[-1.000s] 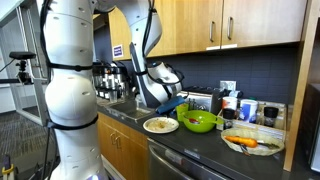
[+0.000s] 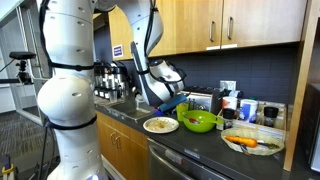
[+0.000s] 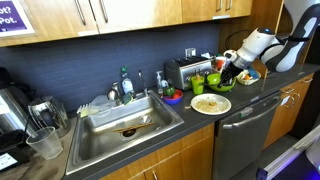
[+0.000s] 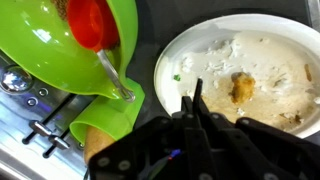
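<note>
My gripper points down over the counter, its dark fingers close together. Whatever may be between them does not show clearly. In the wrist view the fingertips overlap the near edge of a white oval plate [image 4: 215, 50], which carries a brown lump [image 4: 242, 88] and pale residue. Left of it is a green bowl [image 4: 50, 60] with a red spoon [image 4: 92, 25] inside. From the side, the gripper [image 2: 178, 103] is above the counter, behind the plate [image 2: 160, 126] and left of the green bowl [image 2: 202, 124].
A basket with a carrot and other food [image 2: 253, 143] lies at the right of the counter. Behind the bowl stands a toaster [image 3: 190, 70]. The sink [image 3: 125, 125] is further left. Cupboards [image 2: 240, 22] hang above.
The upper arm has shifted a little and the gripper has moved slightly. The plate, the basket and the green bowl have stayed where they were.
</note>
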